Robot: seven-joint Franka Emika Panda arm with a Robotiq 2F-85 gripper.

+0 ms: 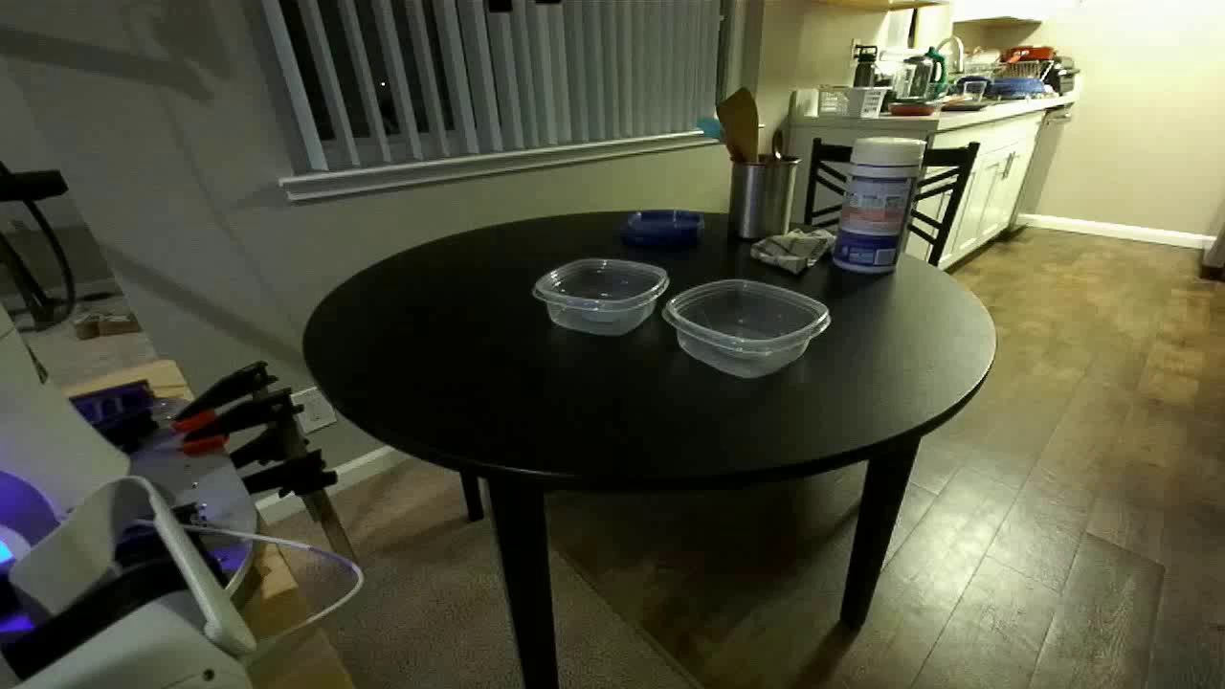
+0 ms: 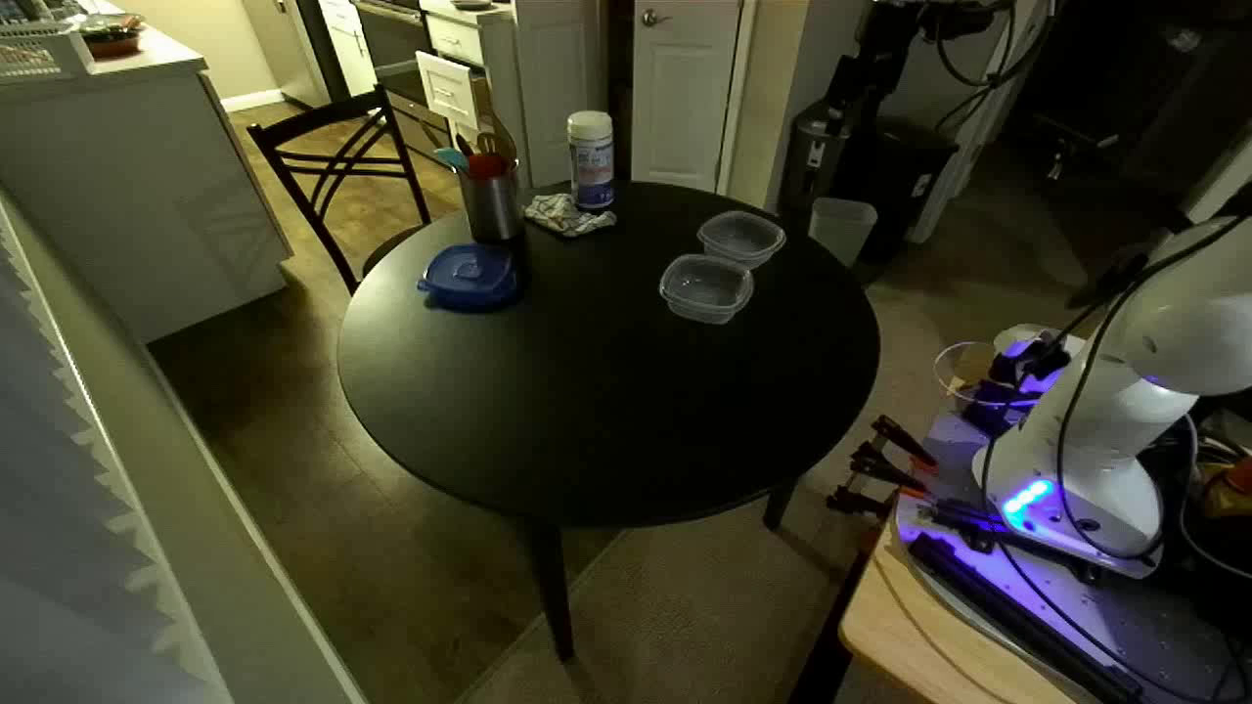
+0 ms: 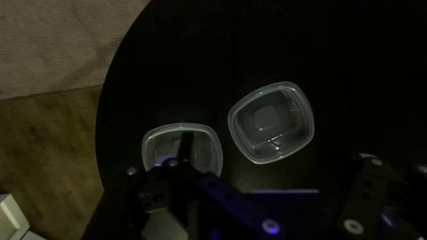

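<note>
Two clear, squarish plastic containers stand open-topped and apart on a round black table. Exterior view 1 shows one container left of the other container; both look empty. From above, in the wrist view, one container lies near the middle and the other container is partly covered by a finger. My gripper is open, its dark fingers spread wide at the bottom of that view with nothing held. It hangs above the table.
Toward one side of the table are a blue-lidded container, a metal utensil holder, a crumpled cloth and a white-capped wipes canister. A chair stands behind. Much of the tabletop is bare.
</note>
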